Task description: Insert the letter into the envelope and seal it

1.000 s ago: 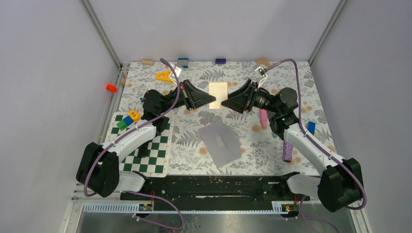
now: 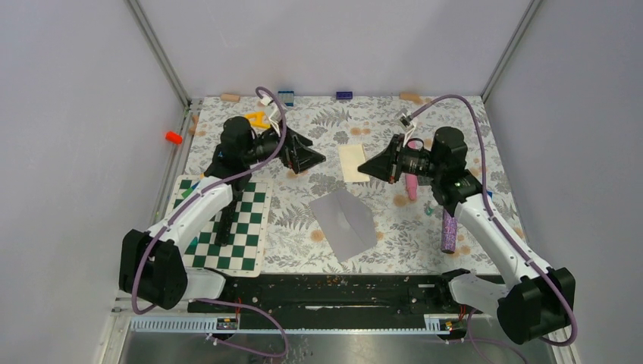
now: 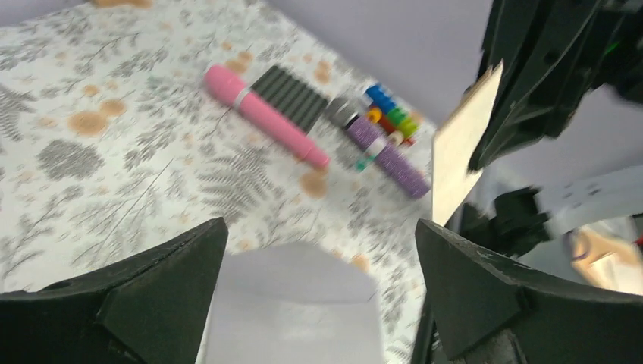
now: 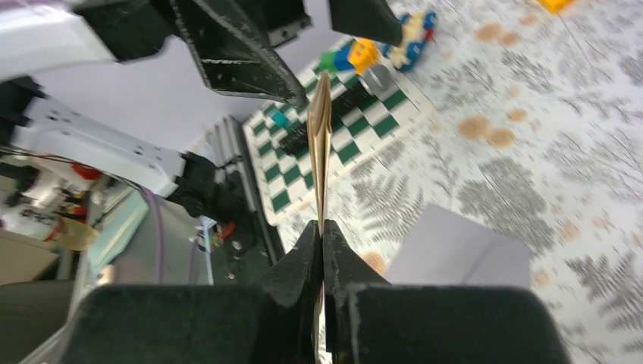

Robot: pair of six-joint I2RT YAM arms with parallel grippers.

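Observation:
A cream folded letter (image 2: 352,162) hangs above the table, upright, with its layers edge-on in the right wrist view. My right gripper (image 2: 366,170) is shut on one side of the letter. The left gripper (image 2: 311,164) stands open to the left of the letter, apart from it, with nothing between its fingers. Below them a grey envelope (image 2: 343,226) lies flat on the patterned tabletop. In the left wrist view the envelope (image 3: 296,330) shows a tapered flap lying open at its far end.
A green checkered board (image 2: 261,246) with a black microphone (image 2: 226,224) lies at left. At right are a pink microphone (image 3: 277,129), a dark plate (image 3: 290,98) and a purple microphone (image 2: 449,231). The tabletop around the envelope is otherwise clear.
The left gripper has opened off the letter and drawn back left. The right gripper, open around the letter one second ago, has shut on it and carried it rightward.

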